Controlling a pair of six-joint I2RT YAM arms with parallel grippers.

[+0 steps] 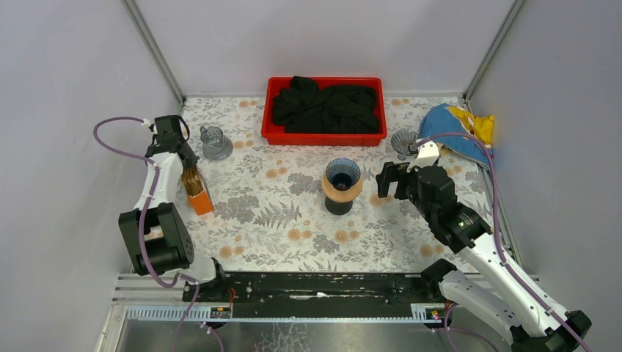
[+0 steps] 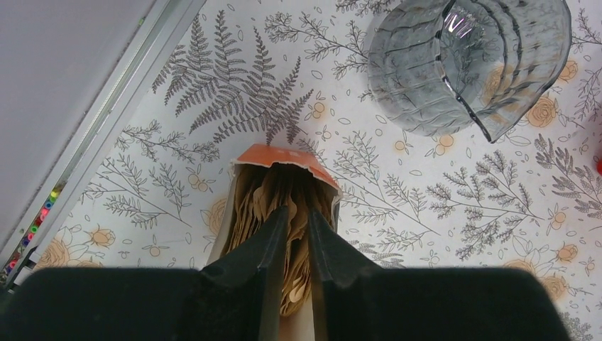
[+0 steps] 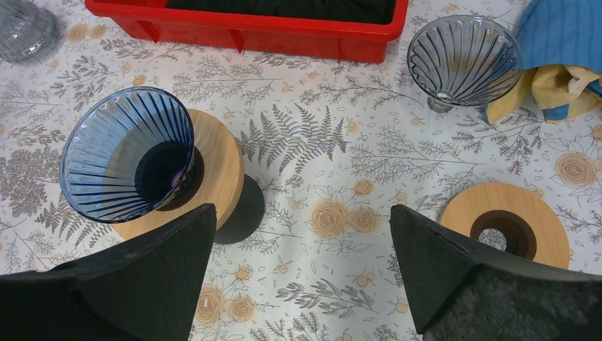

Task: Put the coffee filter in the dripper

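Observation:
An orange box [image 1: 199, 202] of brown paper coffee filters [image 2: 266, 188] stands at the table's left. My left gripper reaches into it, nearly closed on filter paper; how many it holds is unclear. The dripper, a blue ribbed glass cone [image 1: 342, 170] [image 3: 96, 156] on a wooden ring [image 3: 223, 170] over a dark base, stands at the middle. My right gripper hangs open to its right, nothing between its fingers.
A grey glass jug [image 1: 217, 147] stands beside the box. A red tray [image 1: 270, 132] with dark cloth lies at the back. A glass cone [image 3: 461, 57], blue-yellow cloth [image 1: 451, 132] and wooden ring [image 3: 539, 227] are at right. The front middle is clear.

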